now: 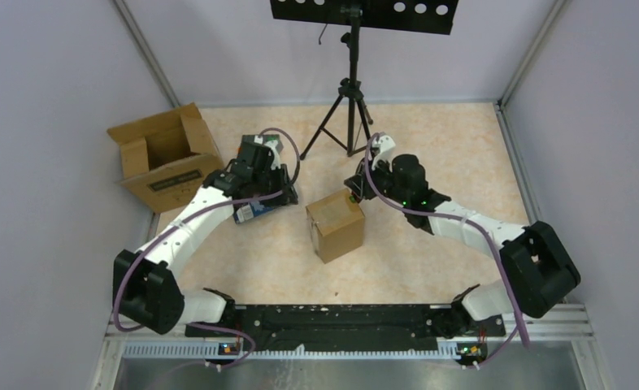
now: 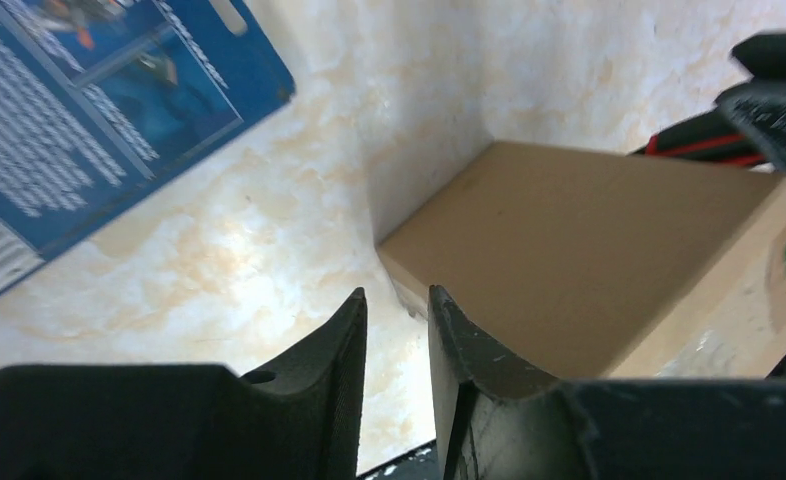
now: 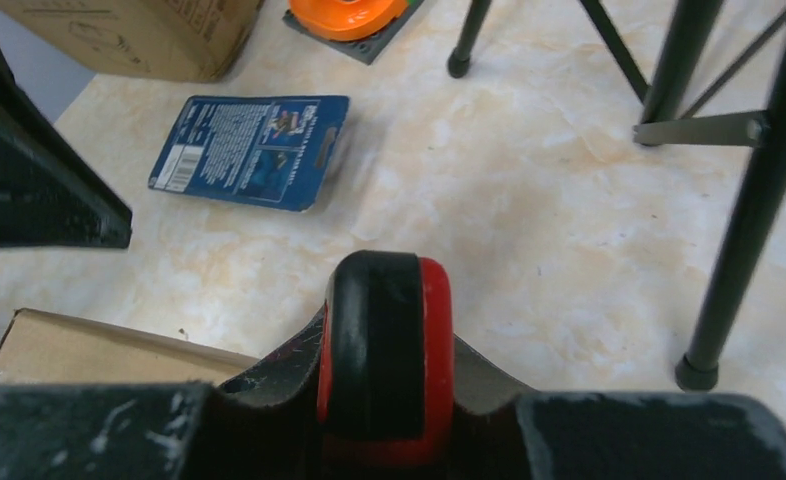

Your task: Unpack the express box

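Observation:
A closed brown carton (image 1: pixel 338 238) sits turned at an angle on the table's middle. Its near wall fills the right of the left wrist view (image 2: pixel 589 240). To the carton's left, my left gripper has its fingers parted with nothing between them, clear of the cardboard. My right gripper (image 1: pixel 355 188) is at the carton's top right corner, shut on a black and red tool (image 3: pixel 374 345). The tool's far end is hidden, so whether it touches the carton cannot be told.
An open empty-looking box (image 1: pixel 166 154) stands at the back left. A blue printed card (image 3: pixel 254 150) lies beside it, partly under my left arm, near an orange object (image 3: pixel 354 12). Black tripod legs (image 1: pixel 350 114) stand behind the carton. The table's right side is clear.

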